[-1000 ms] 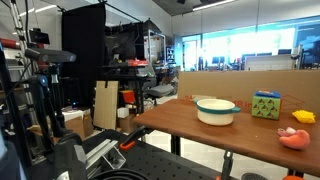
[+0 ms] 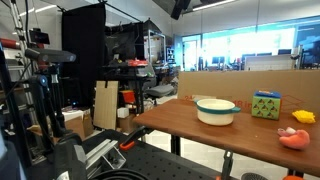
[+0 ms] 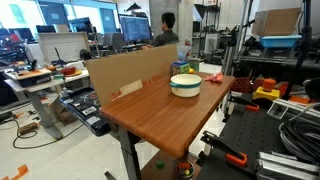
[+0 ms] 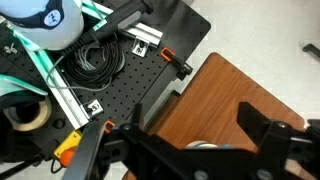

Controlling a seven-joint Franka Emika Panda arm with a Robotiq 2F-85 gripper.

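A white bowl with a teal band [image 2: 217, 111] stands on the wooden table [image 2: 180, 120]; exterior view 2 shows the same bowl [image 3: 185, 86]. Behind it to the right is a green box with a blue top [image 2: 266, 104]. A yellow object [image 2: 303, 117] and a pinkish-red object [image 2: 295, 138] lie at the table's right side. My gripper is open in the wrist view, its fingers wide apart and nothing between them. It hangs high over the table, with part of the bowl [image 4: 200, 145] showing at its lower edge.
A tan board [image 2: 250, 85] stands along the table's back. Beside the table, the black base platform [image 4: 125, 85] carries coiled cable [image 4: 95, 62] and an orange-handled clamp [image 4: 175, 60]. Most of the tabletop left of the bowl is clear.
At the top of exterior view 1, the dark tip of the arm shifts slightly and shows a little more now. The objects on the table stay where they were.
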